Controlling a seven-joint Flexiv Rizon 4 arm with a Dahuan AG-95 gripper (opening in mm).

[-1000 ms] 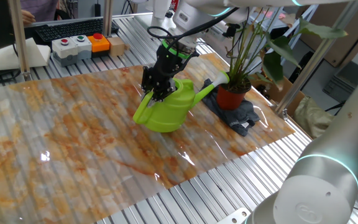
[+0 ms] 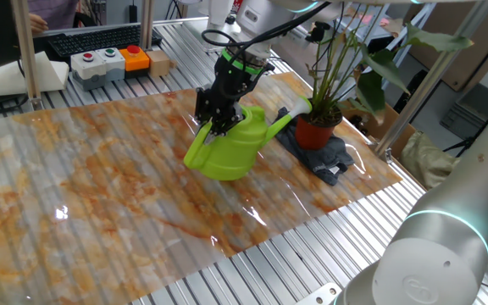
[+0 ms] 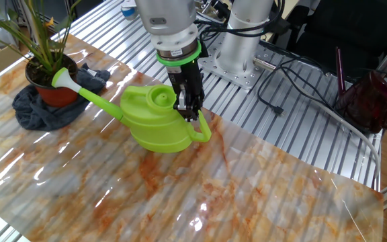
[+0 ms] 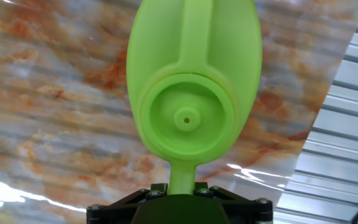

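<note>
A bright green watering can [image 3: 156, 128] is over the marbled sheet, its spout reaching toward the potted plant [image 2: 314, 133]. I cannot tell whether its base touches the sheet. My gripper is shut on the can's handle, with one black fingertip [image 4: 159, 187] against each side of the narrow green strip. In the wrist view, the can's round filler opening lies just beyond the fingers. The spout's pale rose [image 3: 64, 78] is close to the plant's brown pot; from these angles I cannot tell how wide the gap is.
Under the pot lies a dark cloth [image 2: 327, 159]. A button box [image 2: 97, 68] and wooden block [image 2: 160, 63] stand at the back left. A dark red watering can [image 3: 371, 101] sits near the robot's base. Much of the marbled sheet [image 2: 74, 195] is bare.
The green can and my gripper have shifted very slightly together, rightward in exterior view 1. The upper arm has also changed its pose a little. The plant has not moved.
</note>
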